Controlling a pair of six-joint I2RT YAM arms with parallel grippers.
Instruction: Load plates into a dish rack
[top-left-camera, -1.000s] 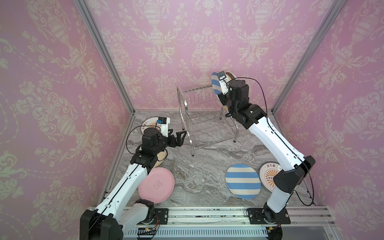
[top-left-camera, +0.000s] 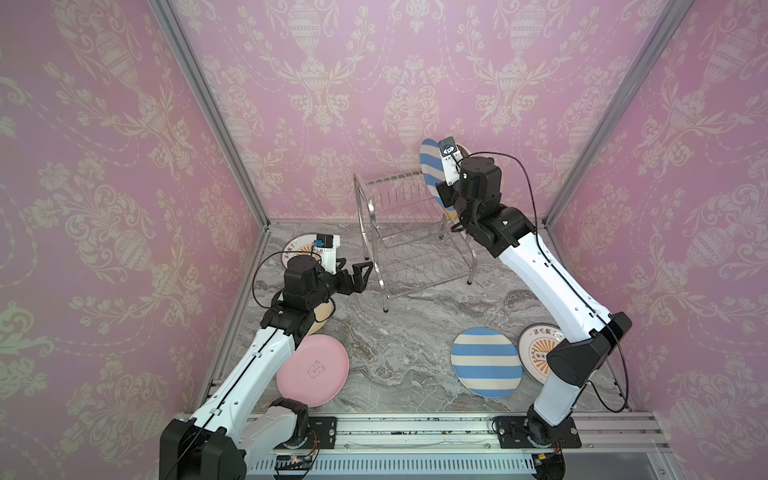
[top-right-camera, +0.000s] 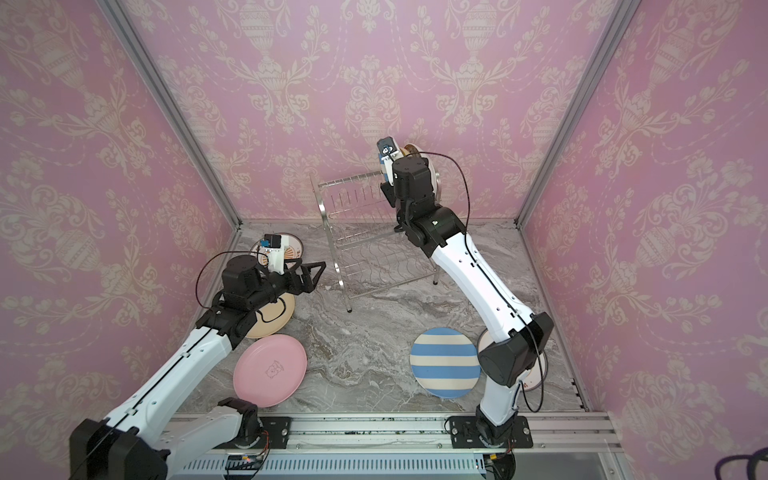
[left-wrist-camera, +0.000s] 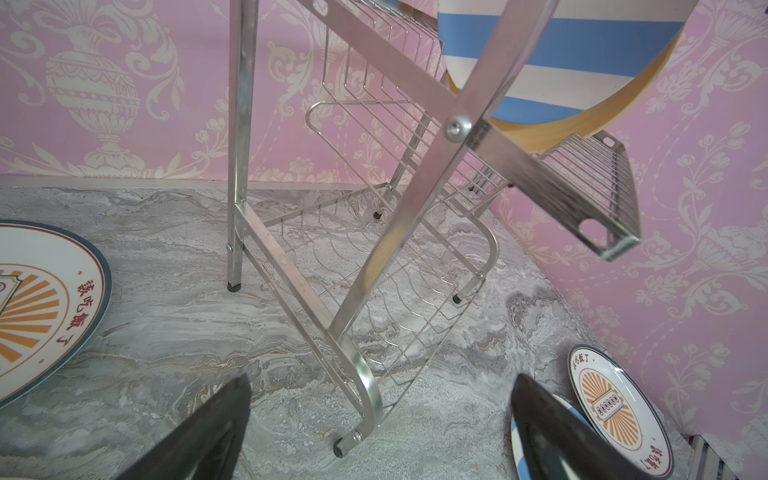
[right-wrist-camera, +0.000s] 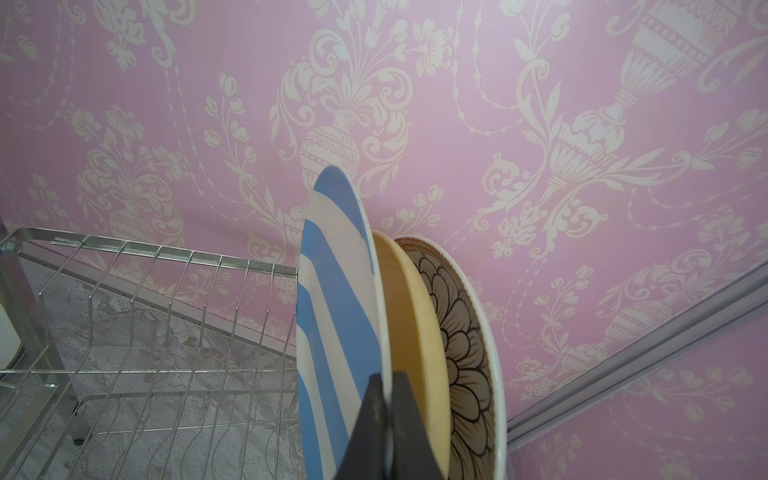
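Observation:
The steel dish rack (top-left-camera: 373, 232) stands at the back. At its top right a blue-striped plate (right-wrist-camera: 328, 320) stands upright, with a yellow plate (right-wrist-camera: 424, 336) and a brown-patterned plate (right-wrist-camera: 468, 360) behind it. My right gripper is shut on the striped plate's edge, at the top of the rack. My left gripper hangs open left of the rack, nothing between its fingers, facing its side.
On the counter lie a pink plate (top-left-camera: 313, 369), a striped plate (top-left-camera: 486, 361), patterned plates at back left (left-wrist-camera: 40, 304) and front right (top-left-camera: 537, 352), and a cream plate (top-right-camera: 272, 320) partly under my left arm. The front middle is clear.
My right gripper and the striped plate at the rack's top have moved slightly upward. The left arm has not moved.

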